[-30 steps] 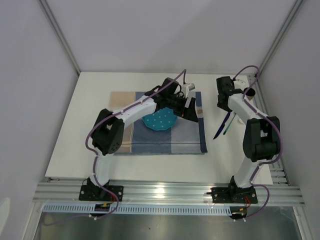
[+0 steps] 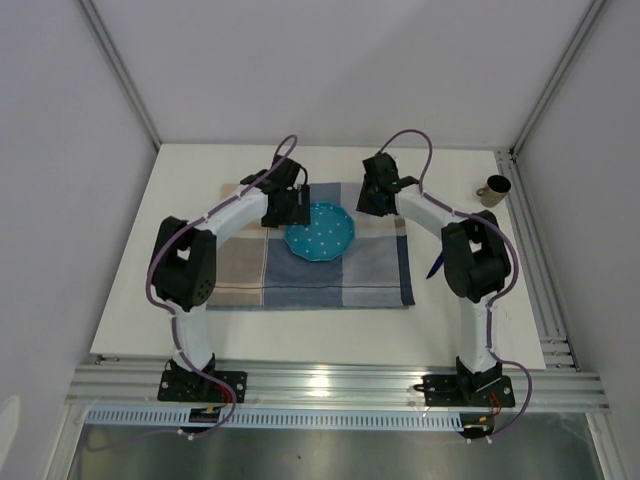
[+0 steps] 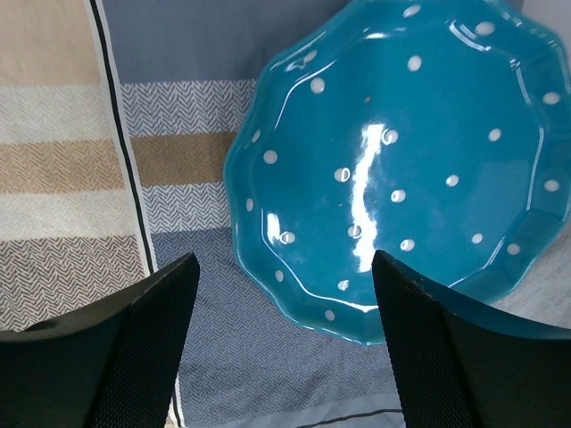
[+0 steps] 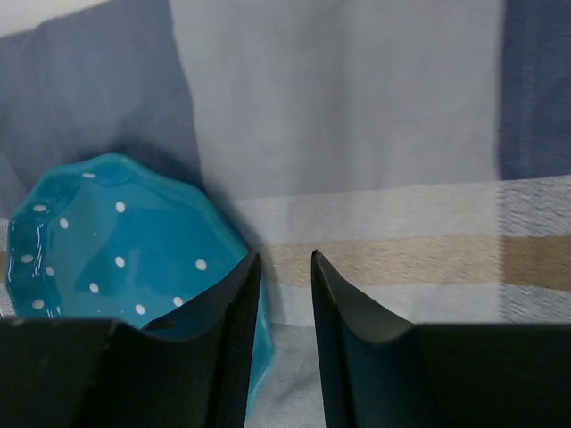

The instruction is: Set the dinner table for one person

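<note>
A teal dotted plate (image 2: 318, 240) lies on a striped placemat (image 2: 376, 275), near its middle. My left gripper (image 2: 292, 208) hangs over the plate's upper left; in the left wrist view its two fingers stand wide apart, empty, below the plate's image. My right gripper (image 2: 372, 205) is over the mat at the plate's upper right; in the right wrist view its fingers are a little apart, with the plate's rim seen between them.
A brown mug (image 2: 494, 191) stands at the back right of the white table. A blue utensil (image 2: 436, 262) lies right of the mat, partly hidden by the right arm. The table's left and front are clear.
Both grippers have moved leftward: the left one back from the mat's right side to over the plate's left, the right one from near the mug to over the mat beside the plate.
</note>
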